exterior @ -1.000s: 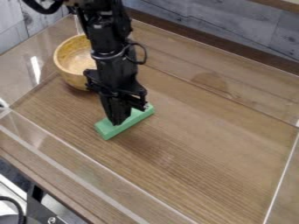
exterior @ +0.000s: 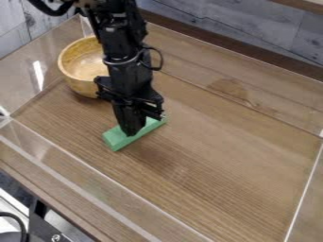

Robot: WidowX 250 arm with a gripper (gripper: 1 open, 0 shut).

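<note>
The black robot arm reaches down from the top of the view, its gripper (exterior: 128, 121) low over a green rectangular block (exterior: 123, 137) lying on the wooden table (exterior: 228, 161). The fingertips sit at the block's upper middle and hide part of it; whether they touch it is unclear. The fingers look close together, with nothing visible held between them, though the dark shapes make this hard to see.
Behind the arm at the upper left is a round yellow-tan bowl (exterior: 87, 63). The right and front of the table are bare. Dark cables lie at the lower left corner, off the table's edge.
The arm and gripper have shifted very slightly; the green block and bowl look unmoved.
</note>
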